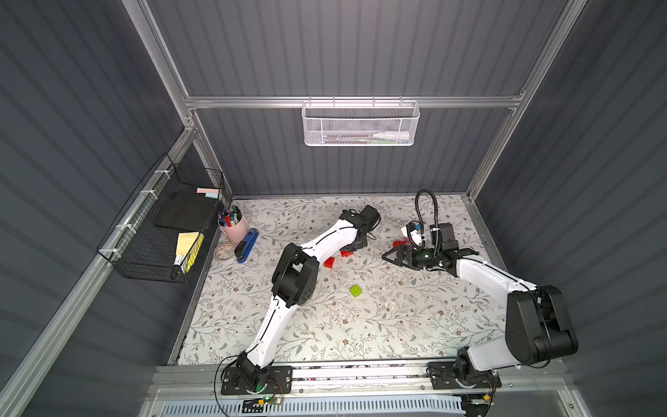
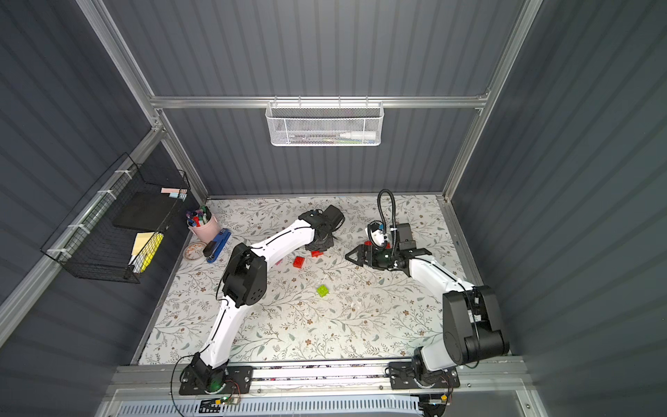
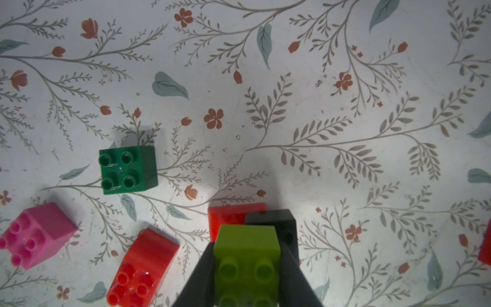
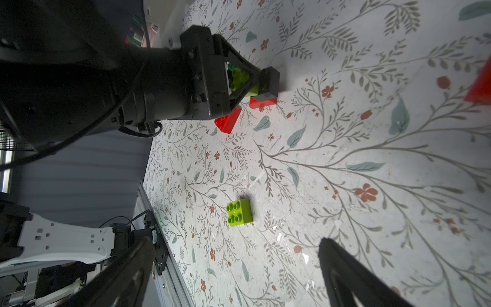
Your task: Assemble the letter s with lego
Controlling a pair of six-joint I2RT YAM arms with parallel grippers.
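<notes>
A lime green brick (image 3: 246, 245) is held by my left gripper, which is shut on it. Just under and beyond it lie a red brick and a black brick; from the right wrist view, the black brick (image 4: 270, 81) rests on the red one (image 4: 265, 102). The held brick overlaps this pair in view, and I cannot tell whether it touches them. My right gripper stands open and empty, well to the right of the stack. Another lime green brick (image 4: 239, 212) lies alone on the table, studs showing.
Loose on the table near the left gripper are a dark green brick (image 3: 127, 170), a pink brick (image 3: 40, 236) and a red brick (image 3: 143, 266). More red (image 1: 399, 243) shows behind the right gripper. A stapler (image 1: 246, 245) and a pen cup (image 1: 235, 228) stand far left. The front table is clear.
</notes>
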